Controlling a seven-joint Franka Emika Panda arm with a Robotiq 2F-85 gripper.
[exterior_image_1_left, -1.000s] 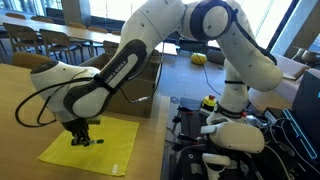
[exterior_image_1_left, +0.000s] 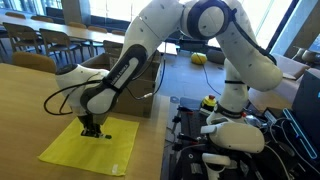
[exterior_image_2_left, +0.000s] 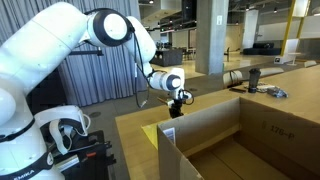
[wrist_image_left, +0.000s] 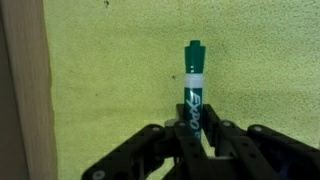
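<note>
A green marker (wrist_image_left: 193, 85) with a white band and a dark green cap shows in the wrist view, its cap end pointing up the frame. My gripper is shut on the marker's lower part, with black fingers on both sides of it. Behind the marker spreads a yellow cloth (wrist_image_left: 110, 85). In exterior view 1 the gripper (exterior_image_1_left: 93, 132) is over the cloth (exterior_image_1_left: 112, 155), near its upper left part; the marker is too small to make out there. The gap between marker and cloth cannot be judged.
A large open cardboard box (exterior_image_2_left: 240, 135) stands beside the cloth, behind it in exterior view 1. The wooden table (exterior_image_1_left: 25, 110) is bare to the left of the cloth. Chairs (exterior_image_1_left: 55, 42) stand in the background.
In exterior view 1 the arm and gripper have moved to the right over the cloth, from near its left edge. The cloth and the box stay where they were.
</note>
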